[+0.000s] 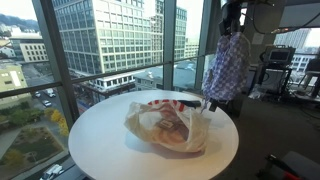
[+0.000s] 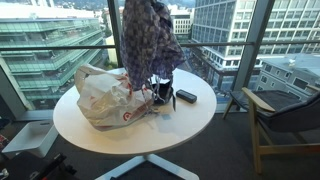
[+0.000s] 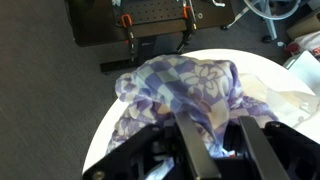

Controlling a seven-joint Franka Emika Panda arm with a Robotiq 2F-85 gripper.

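Note:
A purple-and-white checkered cloth [image 1: 228, 68] hangs in the air over the right side of the round white table. My gripper [image 1: 232, 22] is above it, shut on its upper part. In the wrist view the bunched cloth [image 3: 185, 85] fills the space ahead of my gripper and hides much of the table. From the second exterior side, the cloth [image 2: 150, 40] hangs beside and above a plastic bag, and the gripper is out of frame there.
A whitish plastic bag [image 1: 168, 128] with red print lies on the table. Near it, under the cloth, are a black object [image 2: 162, 93] and a dark case [image 2: 186, 96]. The table's front left is bare. A wooden-armed chair [image 2: 275, 110] stands beside the table.

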